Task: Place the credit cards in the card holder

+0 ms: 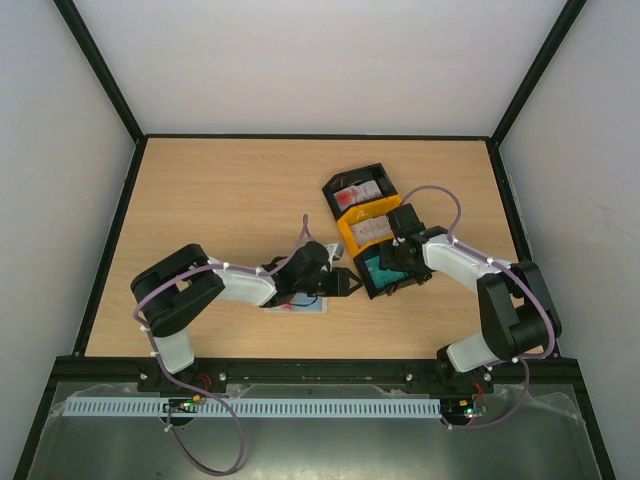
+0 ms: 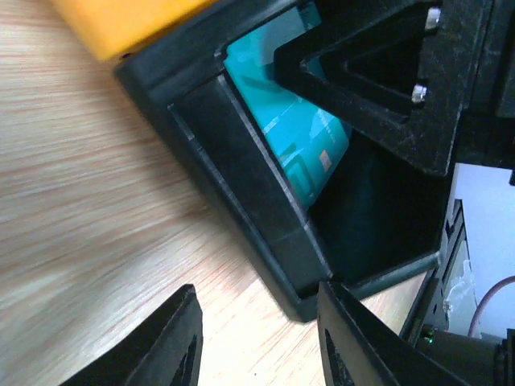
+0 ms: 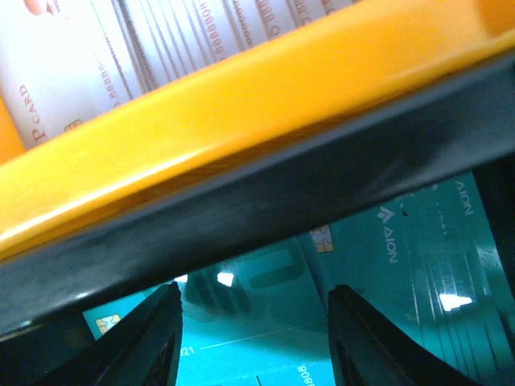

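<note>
The card holder has three bins: black at the back with a pale card (image 1: 357, 196), yellow (image 1: 352, 232) with white cards (image 3: 88, 72), and black at the front (image 2: 225, 177) with teal cards (image 3: 402, 297). My left gripper is open just beside the front bin's near corner, nothing seen between its fingers. My right gripper stands open over the teal cards, against that bin. A light blue card (image 1: 310, 305) lies on the table, partly hidden under my left arm.
Bare wood (image 1: 200, 170) fills the back and left of the table. Walls enclose the sides and back.
</note>
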